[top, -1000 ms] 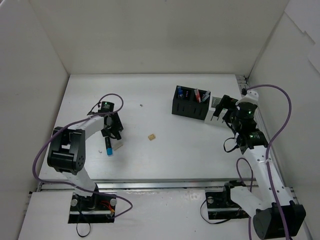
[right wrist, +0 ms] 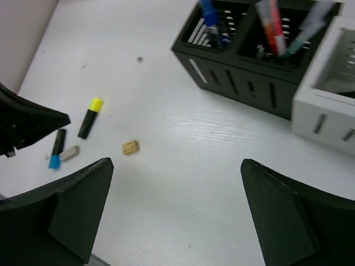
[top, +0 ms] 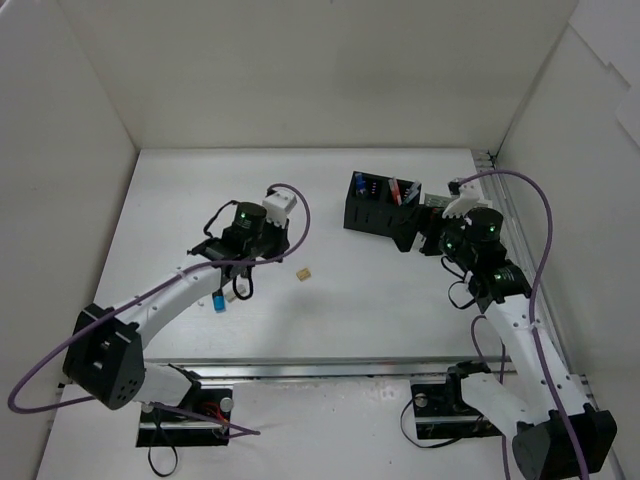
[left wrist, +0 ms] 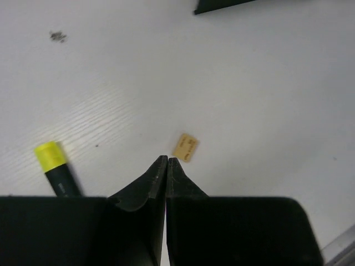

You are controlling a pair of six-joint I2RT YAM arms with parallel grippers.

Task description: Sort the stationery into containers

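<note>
My left gripper is shut with nothing between its fingers, over the table's left-centre in the top view. The yellow highlighter (left wrist: 51,157), black-bodied with a yellow cap, lies on the table outside those fingers, to their left. In the right wrist view the blue-capped highlighter (right wrist: 56,151) lies beside a pale eraser (right wrist: 69,153). A tan block (right wrist: 130,147) rests alone nearer the middle. My right gripper hangs open and empty close to the containers. The black container (right wrist: 222,77) holds pens and a blue-topped item; the white container (right wrist: 310,113) adjoins it.
The left arm (top: 190,295) hides the yellow highlighter in the top view. My right gripper partly covers the white container there. A small dark mark (left wrist: 57,36) shows on the tabletop. Bare table (top: 370,310) spreads across the front middle.
My left gripper missed the yellow highlighter on the table, and its fingers closed on nothing. The left gripper moved right.
</note>
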